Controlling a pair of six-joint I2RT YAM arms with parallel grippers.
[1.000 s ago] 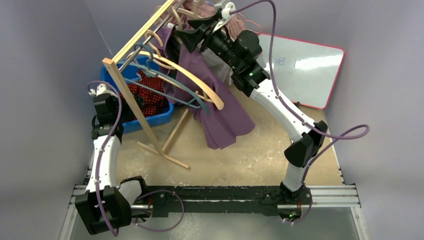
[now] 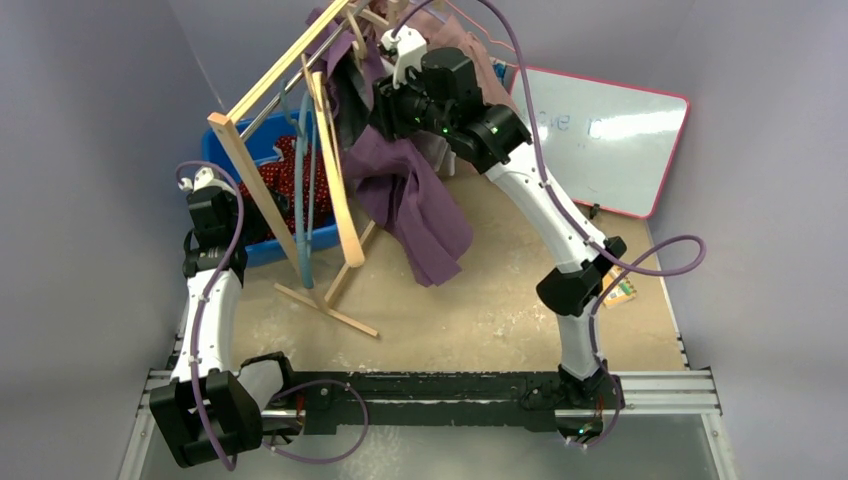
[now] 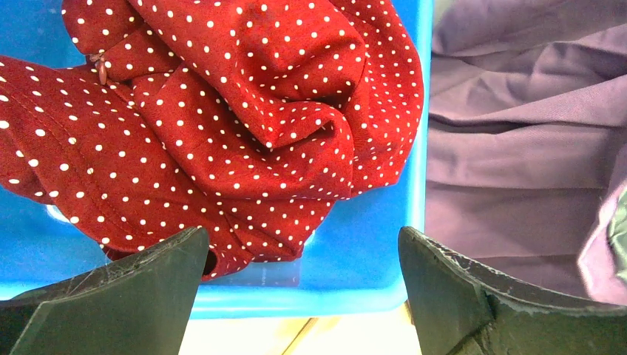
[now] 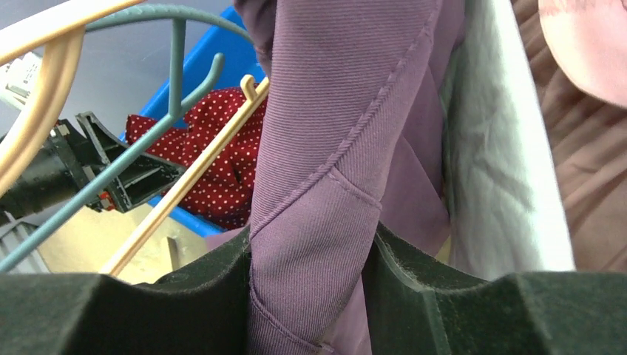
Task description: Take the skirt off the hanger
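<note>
The purple skirt (image 2: 410, 210) hangs from the rack among other garments, its lower part spread down toward the floor. In the right wrist view my right gripper has its fingers around a folded, seamed band of the purple fabric (image 4: 333, 118); whether it grips tightly is unclear. My left gripper stands open above the blue bin (image 3: 420, 207), which holds a red polka-dot cloth (image 3: 251, 111); nothing is between its fingers.
Empty wooden and blue hangers (image 2: 340, 190) dangle at the rack's near end. Pink, white and other garments crowd the back. A whiteboard (image 2: 610, 140) leans at the back right. The right floor is mostly clear.
The right gripper has shifted in the top view, lower than one second ago. The hangers have swung more upright and the skirt's lower part has shifted. The left arm is unchanged.
</note>
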